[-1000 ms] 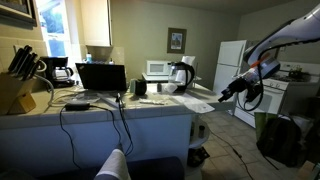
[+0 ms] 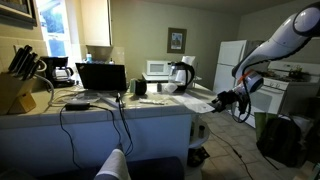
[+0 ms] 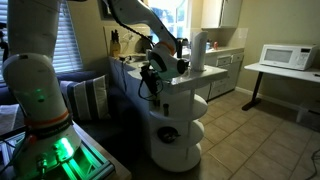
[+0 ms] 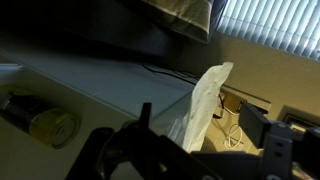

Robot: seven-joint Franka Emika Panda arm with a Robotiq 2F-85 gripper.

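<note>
In the wrist view my gripper stands open, one dark finger at either side. A thin, pale sheet, paper or cloth, rises upright in the space between the fingers; I cannot tell whether it touches either one. Exterior view 1 shows a white sheet lying at the right end of the counter, with my gripper close by its outer edge. The fingertips are too small there to make out. In exterior view 2 the arm reaches to the counter's edge, its tip hard to separate from the dark background.
A can lies at the lower left of the wrist view, inside a pale shelf. White rounded shelves stand below the counter end. A knife block and a dark laptop occupy the counter. Open floor lies beside it.
The arm's upper links have risen and its wrist has tilted more steeply. My gripper has come slightly lower and closer to the counter's edge. The counter objects look unmoved.
</note>
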